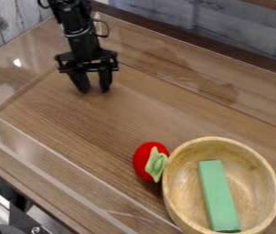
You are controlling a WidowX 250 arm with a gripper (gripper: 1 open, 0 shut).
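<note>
My black gripper (91, 80) hangs low over the wooden table at the upper left, its fingers apart with nothing visible between them. Toward the lower right, a red tomato-like object with a green top (147, 163) lies just left of a pale wooden bowl (260, 169). A mint-green block (217, 196) lies inside the bowl.
The wooden table (153, 101) is clear across its middle and upper right. A grey panelled wall (226, 32) runs behind it, and the table's near edge crosses the lower left.
</note>
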